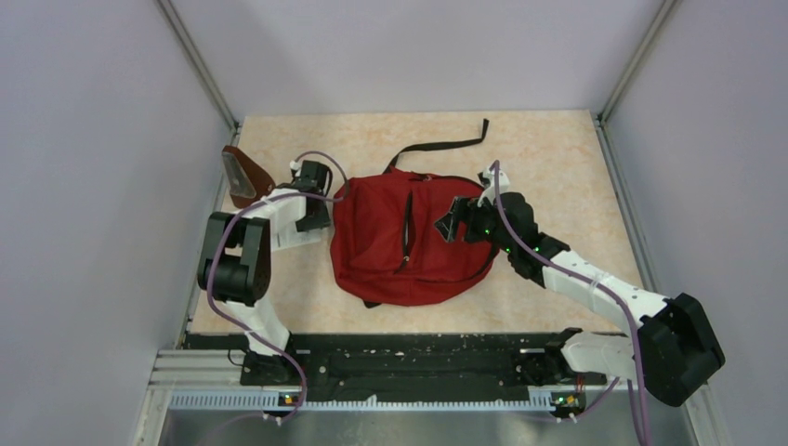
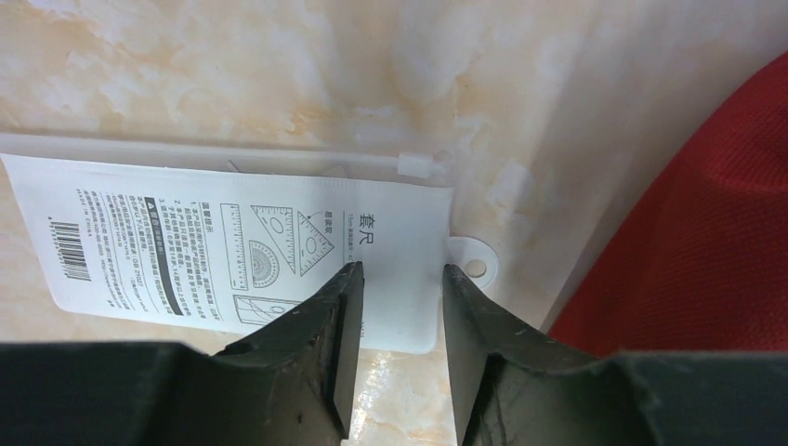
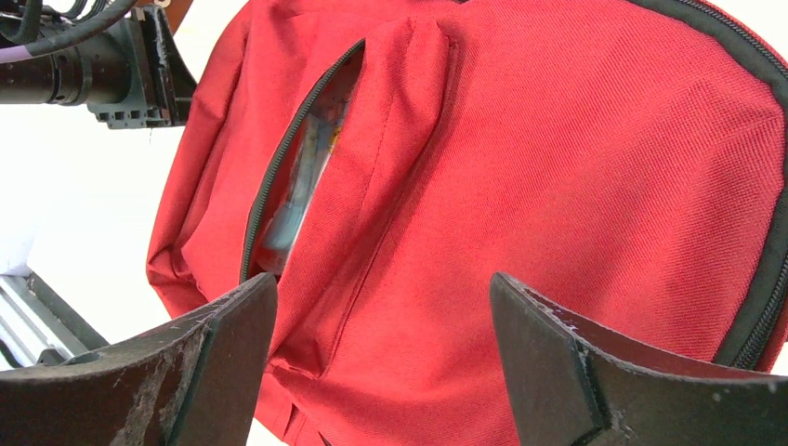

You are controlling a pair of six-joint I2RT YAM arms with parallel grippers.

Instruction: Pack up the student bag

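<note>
On the table left of the bag lies a flat, white-carded ruler set [image 2: 186, 242] in a clear sleeve, its hang tab toward the bag. My left gripper is partly open over the sleeve's tab end, one fingertip above the card and the other near the tab; whether they touch it cannot be told. From above, that gripper [image 1: 316, 224] covers part of the set [image 1: 295, 239]. The red bag [image 1: 372, 228] lies flat at the middle, its zipped pocket gaping with clear-wrapped items [image 3: 302, 177] inside. Above the bag's right side, my right gripper stands open and empty.
A brown case with a clear window [image 1: 246, 177] rests at the table's far left, close to the left arm. The black strap [image 1: 437, 146] stretches out behind the bag. Bare table [image 1: 567, 177] shows at the right and back.
</note>
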